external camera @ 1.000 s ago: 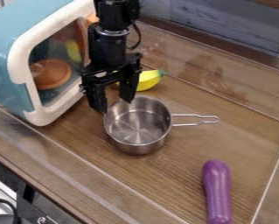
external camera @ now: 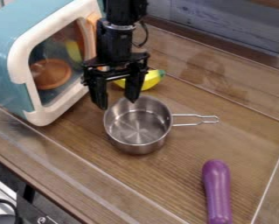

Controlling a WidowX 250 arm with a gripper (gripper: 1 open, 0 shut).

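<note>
My black gripper (external camera: 115, 87) hangs open over the back-left rim of a steel pot (external camera: 139, 134), whose handle points right. A yellow banana (external camera: 151, 79) lies behind the gripper and is partly hidden by it. Nothing shows between my fingers. A purple eggplant (external camera: 216, 192) lies at the front right.
A blue and white toy microwave or oven (external camera: 10, 39) stands at the left, with a brown bowl (external camera: 48, 74) inside. The wooden counter (external camera: 223, 105) is clear right of the pot. A wall is at the back.
My gripper has moved slightly up and shifted in its pose over the last second. The pot, banana and eggplant look unmoved.
</note>
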